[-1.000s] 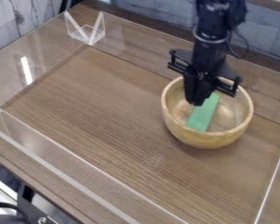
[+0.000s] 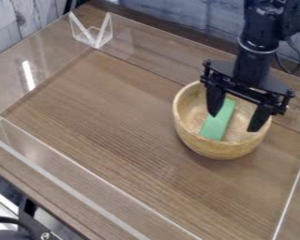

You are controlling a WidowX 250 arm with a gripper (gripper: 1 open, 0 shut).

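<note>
A round tan bowl [image 2: 202, 144] sits on the wooden table at the right, with a green oblong object [image 2: 219, 120] lying inside it. My black gripper [image 2: 238, 112] hangs over the bowl, open, one finger at the bowl's left-middle by the green object and the other toward its right side, with the green object partly between or beside them.
A clear plastic corner piece is at the back left. The wooden table [image 2: 97, 131] is broad and clear to the left and in front. A dark round shape lies at the bottom left corner.
My gripper is further right and slightly lower over the bowl than about a second ago. The bowl and green object stay in roughly the same place.
</note>
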